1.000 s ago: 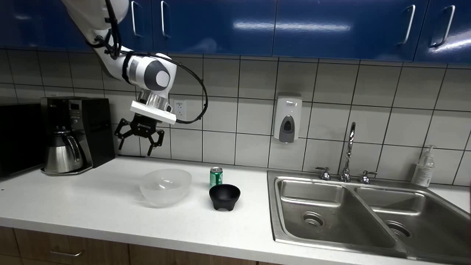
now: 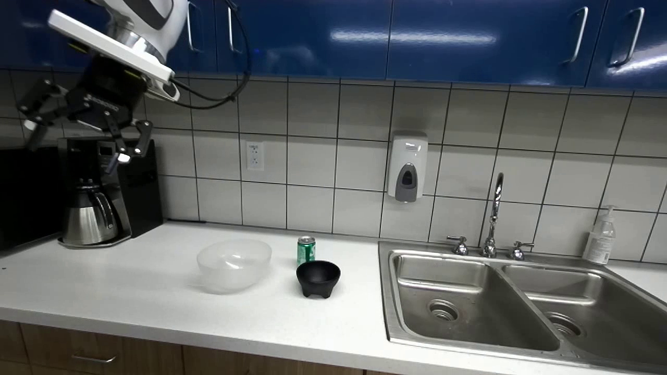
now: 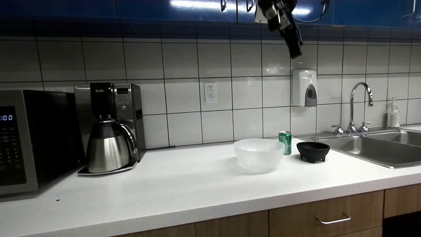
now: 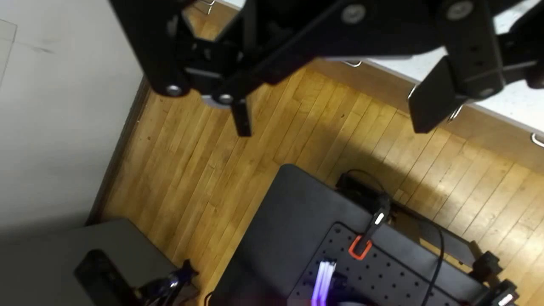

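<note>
High at the upper left of exterior view 1, my gripper (image 2: 76,150) hangs well above the counter, its fingers open and nothing between them. In the wrist view the fingers (image 4: 433,99) are spread over wooden floor and dark equipment, with no counter object between them. A translucent white bowl (image 2: 234,269) rests upright on the counter. To its right stand a green can (image 2: 306,249) and a black footed bowl (image 2: 318,276); the black bowl partly covers the can's base in exterior view 1. All three are apart from the gripper.
A coffee maker with a steel carafe (image 3: 108,148) and a microwave (image 3: 19,138) occupy the counter's left end. The double sink (image 2: 462,300) lies to the right. Blue cabinets (image 2: 306,40) hang overhead. The counter's front left (image 3: 158,189) is clear.
My gripper has moved up and left, away from above the white bowl, and appears larger in exterior view 1. It was open before as well. The bowls and can have not visibly moved.
</note>
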